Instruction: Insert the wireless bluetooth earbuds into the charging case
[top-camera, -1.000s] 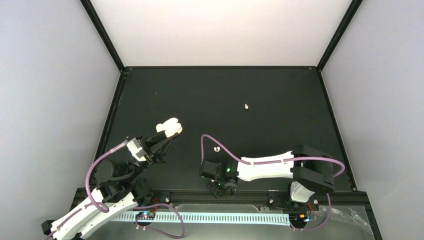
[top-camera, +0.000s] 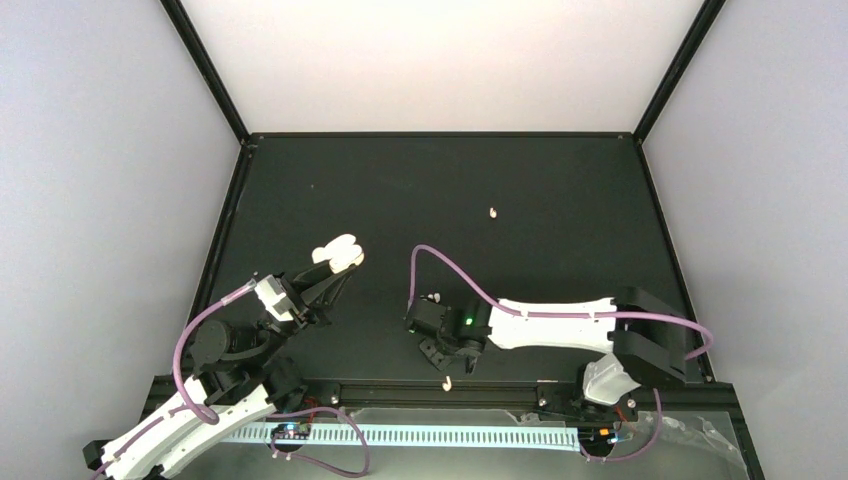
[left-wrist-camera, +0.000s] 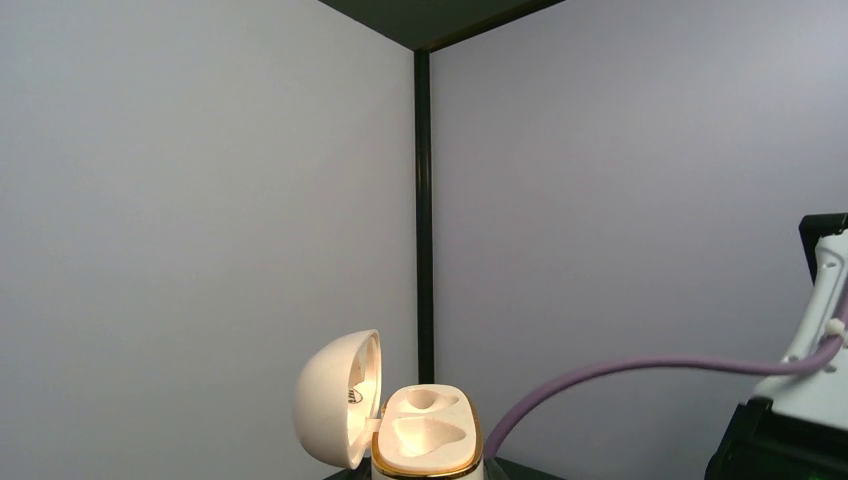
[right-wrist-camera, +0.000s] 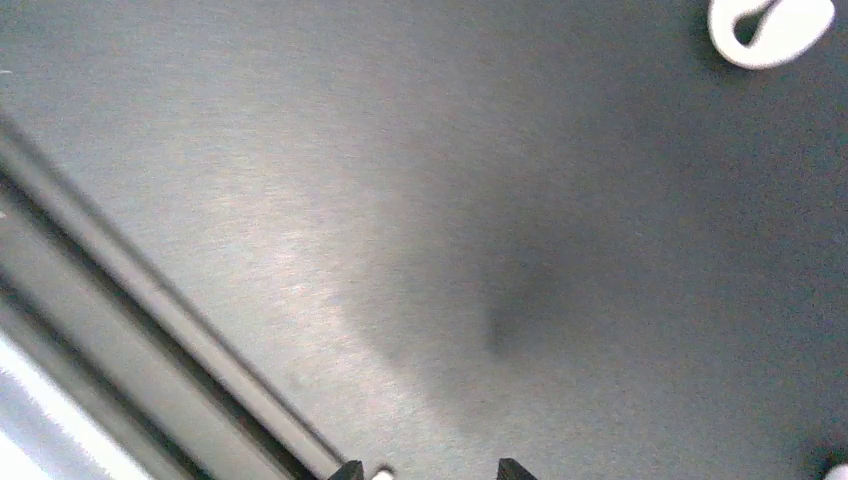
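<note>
The white charging case (top-camera: 345, 256) (left-wrist-camera: 426, 445) is held up at the left by my left gripper (top-camera: 340, 275), shut on it; its lid (left-wrist-camera: 325, 400) is open and both slots are empty. My right gripper (top-camera: 446, 360) hangs low near the front edge, fingertips part open. A small white earbud (top-camera: 447, 384) lies at the front edge beside it. A white loop-shaped piece (top-camera: 434, 297) (right-wrist-camera: 770, 30) lies behind that gripper. Another small earbud (top-camera: 493, 213) lies farther back.
The dark board (top-camera: 440, 180) is mostly clear at the back. Walls enclose it on three sides, and a metal rail (right-wrist-camera: 150, 300) runs along the front edge.
The right arm has moved slightly back and to the right, uncovering the earbud at the front edge. The left arm and case have not moved.
</note>
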